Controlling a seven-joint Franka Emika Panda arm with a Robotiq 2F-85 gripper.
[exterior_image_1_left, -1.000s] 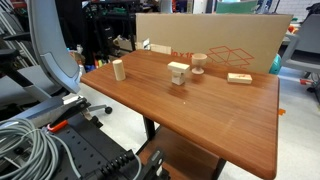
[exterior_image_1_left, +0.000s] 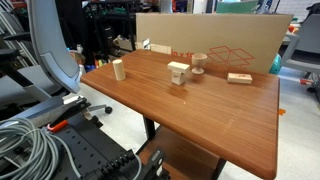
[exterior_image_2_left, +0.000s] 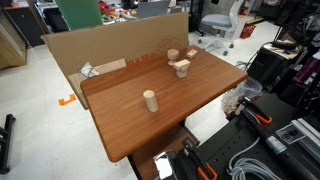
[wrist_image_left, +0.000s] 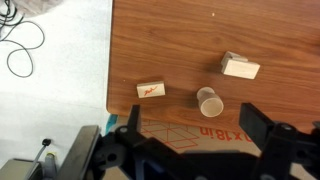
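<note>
Dark fingers (wrist_image_left: 133, 120) stand wide apart along the bottom of the wrist view, so my gripper is open and holds nothing. Below it on the wooden table lie a small flat block (wrist_image_left: 151, 90), a round cup-like piece (wrist_image_left: 209, 101) and a pale block (wrist_image_left: 240, 66). In the first exterior view an upright pale cylinder (exterior_image_1_left: 118, 69) stands at the left. The pale block (exterior_image_1_left: 179, 74), the cup (exterior_image_1_left: 198, 63) and the flat block (exterior_image_1_left: 239, 78) are farther right. The second exterior view shows the cylinder (exterior_image_2_left: 151, 100) apart from the others.
A cardboard panel (exterior_image_1_left: 210, 37) stands along the table's back edge. The near and right parts of the wooden table (exterior_image_1_left: 215, 115) are bare. Coiled cables (exterior_image_1_left: 28, 150) lie on the dark bench beside an orange-handled clamp.
</note>
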